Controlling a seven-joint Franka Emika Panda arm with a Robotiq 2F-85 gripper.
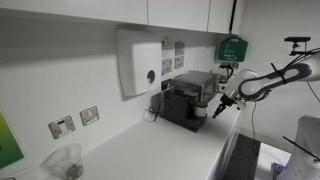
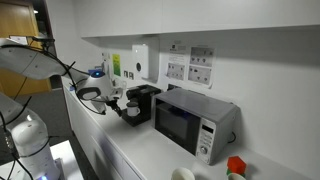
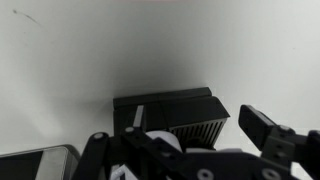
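Observation:
A black coffee machine [image 1: 178, 106] stands against the wall on the white counter, with a whitish cup-like thing [image 1: 200, 111] at its front. In one exterior view this pale cup [image 2: 132, 109] shows beside the machine [image 2: 146, 100]. My gripper [image 1: 217, 111] hangs over the counter just in front of the machine, apart from it as far as I can tell. Seen from the wrist, the fingers of my gripper stand wide open, nothing held. Below them are the machine's dark top with a slatted vent [image 3: 198, 132] and a partly hidden pale round shape [image 3: 163, 138].
A microwave [image 2: 190, 122] is close beside the coffee machine. Farther along the counter are a white cup [image 2: 183, 174] and a red object [image 2: 236, 165]. A clear bowl [image 1: 65, 160] sits near the opposite end; the counter [image 1: 150, 150] between is bare.

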